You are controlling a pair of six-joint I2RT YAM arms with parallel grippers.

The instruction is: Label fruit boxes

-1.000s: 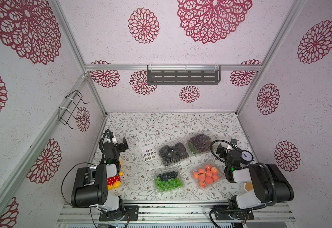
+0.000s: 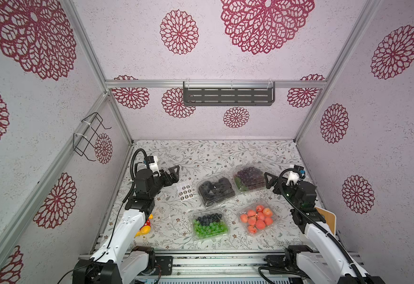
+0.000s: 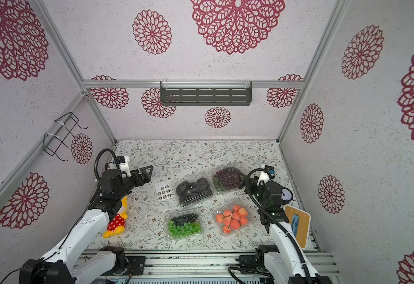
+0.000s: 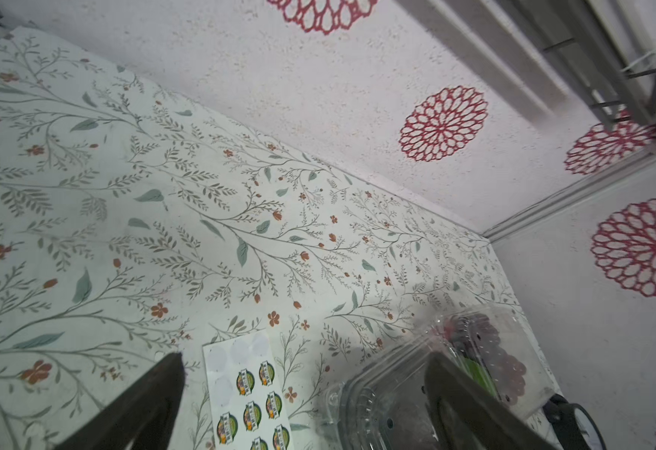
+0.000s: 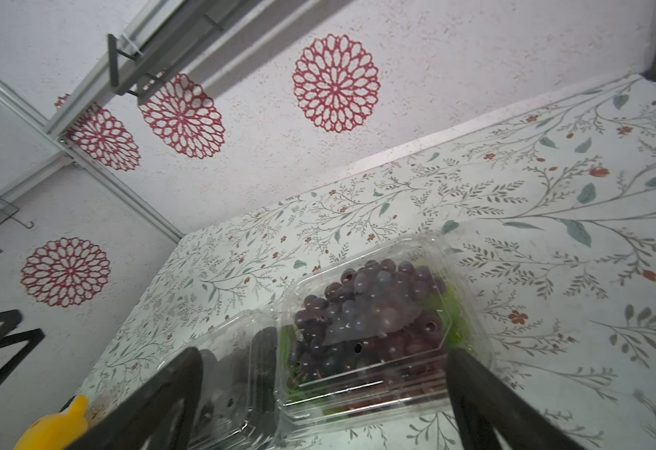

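Four clear fruit boxes lie on the table: one of dark plums (image 2: pixel 216 190), one of dark red grapes (image 2: pixel 250 177), one of green and black grapes (image 2: pixel 209 224) and one of peaches (image 2: pixel 258 217). A white sheet of round stickers (image 2: pixel 185 190) lies flat, left of the plum box. Above and left of that sheet, my left gripper (image 2: pixel 173 173) stands open and empty. My right gripper (image 2: pixel 270 179), open too, hangs by the right end of the red grape box. In the right wrist view, the red grape box (image 5: pixel 373 330) shows beyond its blurred fingers (image 5: pixel 485 405).
A plush toy in red and yellow (image 3: pixel 116 223) lies under the left arm. On the right are a tan board (image 3: pixel 299 223) and a round dial (image 3: pixel 287 194). The table's back strip is bare. A grey shelf (image 2: pixel 228 96) hangs on the back wall.
Both arms have stretched forward from folded poses. My left gripper moved right and toward the sticker sheet; my right gripper shifted slightly left, closer to the red grape box. The boxes stayed put.
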